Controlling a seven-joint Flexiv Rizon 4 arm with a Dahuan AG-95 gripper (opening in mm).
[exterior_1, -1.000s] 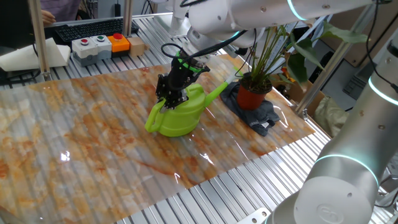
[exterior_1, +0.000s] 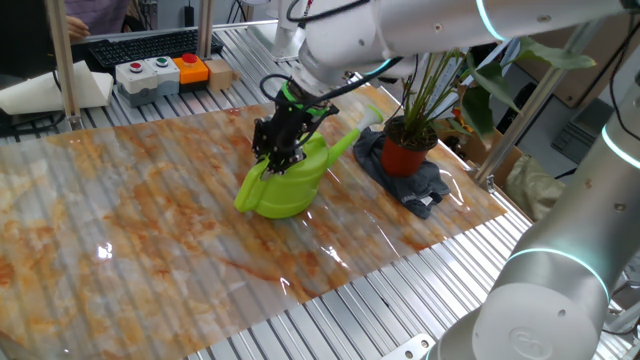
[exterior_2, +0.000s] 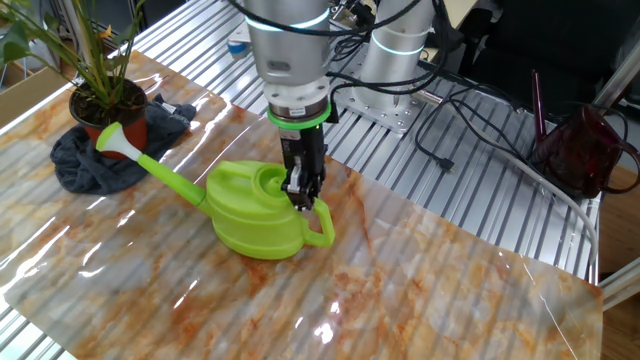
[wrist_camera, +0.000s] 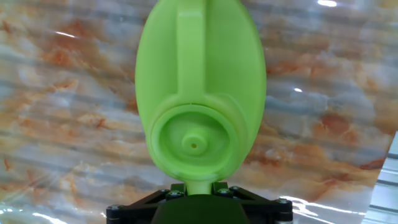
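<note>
A light green watering can is held upright in my gripper just above the marbled sheet, its spout towards the potted plant. My gripper comes down from above at the handle end of the can. In the wrist view the can's round top opening and upper grip bar lie ahead. Below them, the black fingers close in from both sides on the narrow green back handle, with the fingers shut on it. The lower part of the handle shows free behind the gripper.
A plant in a brown pot stands on a dark cloth beside the spout tip. Button boxes sit at the back left. A dark red jug stands at the far right in the second exterior view. The front of the sheet is clear.
The arm above the gripper has come lower and tilted, and the wrist with its green ring has shifted slightly. The can stays in nearly the same place, with the gripper still at its handle.
</note>
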